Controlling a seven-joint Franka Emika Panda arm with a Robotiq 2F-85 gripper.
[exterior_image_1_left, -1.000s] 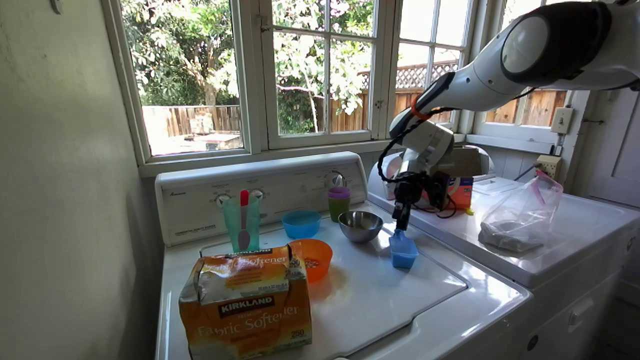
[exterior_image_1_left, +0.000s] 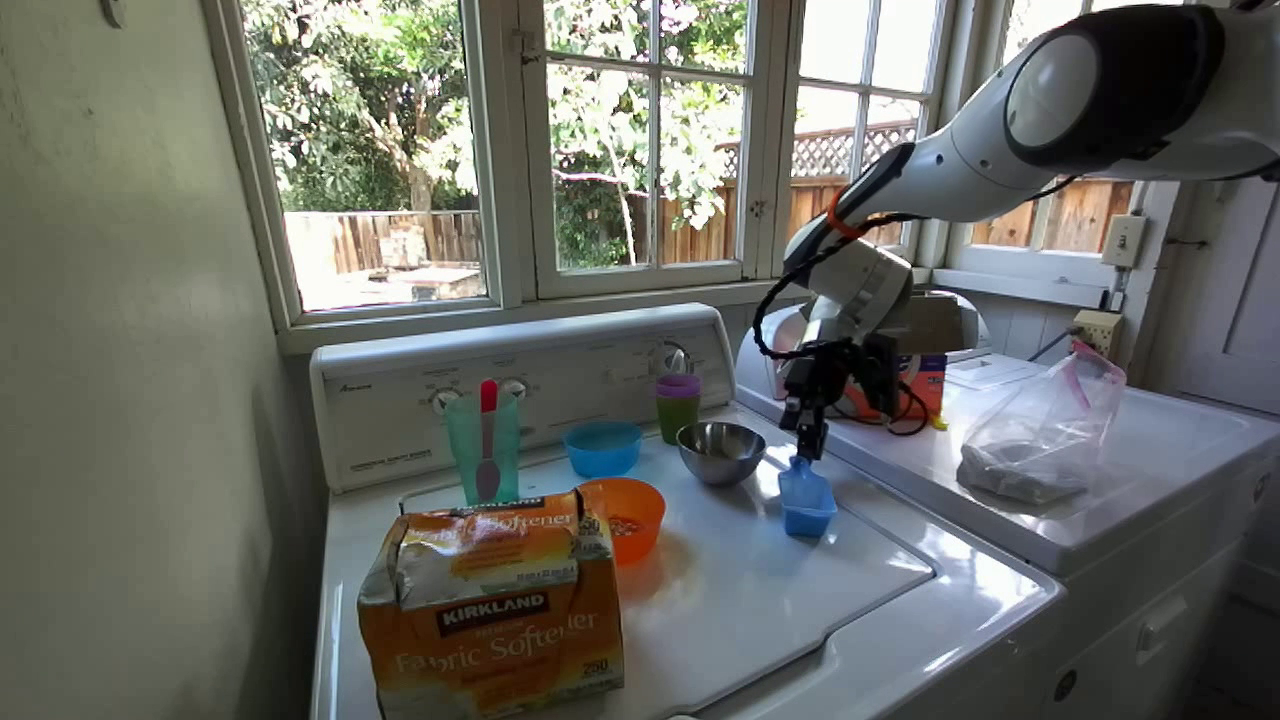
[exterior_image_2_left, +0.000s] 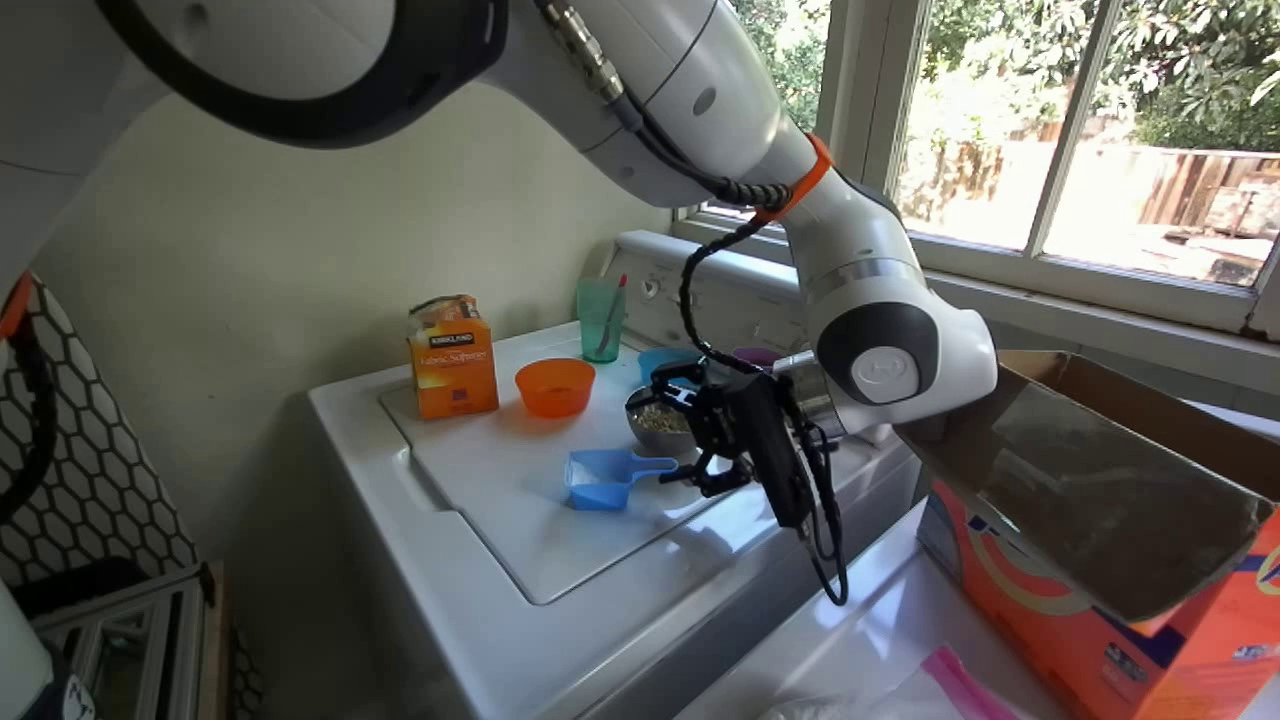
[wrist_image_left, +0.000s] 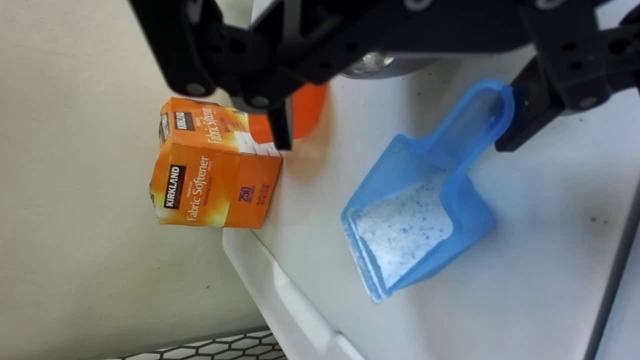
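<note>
A blue scoop (wrist_image_left: 420, 210) holding white, speckled powder rests on the white washer lid, its handle (wrist_image_left: 474, 123) pointing toward my gripper. The gripper is open, its two fingers spread wide with nothing gripped. One finger (wrist_image_left: 525, 117) is right at the handle's end, though whether they touch I cannot tell; the other finger (wrist_image_left: 280, 127) stands well off to the left. In exterior view 1 the gripper hangs just above the handle of the scoop (exterior_image_1_left: 807, 502).
Close to the gripper is a steel bowl (exterior_image_1_left: 720, 454). An orange bowl (exterior_image_1_left: 633, 516), a blue bowl (exterior_image_1_left: 603, 449), a green cup (exterior_image_1_left: 483, 450) and a fabric softener box (exterior_image_1_left: 492, 624) stand farther left. A bag (exterior_image_1_left: 1032, 438) and an orange carton (exterior_image_2_left: 1080, 600) occupy the neighbouring machine. The lid's front right is clear.
The gripper's fingers show at a slightly different tilt and more spread than a second ago. The scoop has hardly moved, if at all.
</note>
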